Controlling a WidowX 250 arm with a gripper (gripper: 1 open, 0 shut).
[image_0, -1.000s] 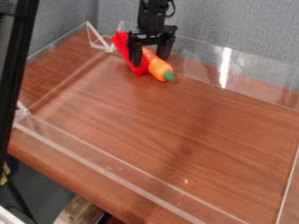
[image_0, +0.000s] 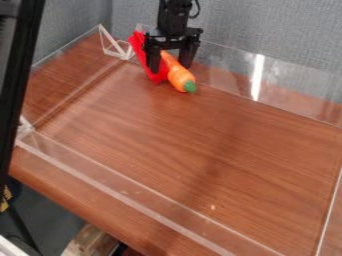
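Observation:
My black gripper (image_0: 168, 50) is low at the back left of the wooden surface, over a red object (image_0: 142, 48) and an orange toy carrot (image_0: 179, 74) with a green end. The carrot lies tilted toward the front right, against the red object. The fingertips are partly hidden among these things, so whether they are open, shut or holding either one cannot be told.
Clear plastic walls edge the wooden tray (image_0: 201, 170), with a white corner bracket (image_0: 114, 45) at the back left. The middle and front of the surface are clear. A dark post (image_0: 14, 80) stands at the left edge.
The gripper has shifted very slightly over the last second; the carrot and red object lie nearly where they were.

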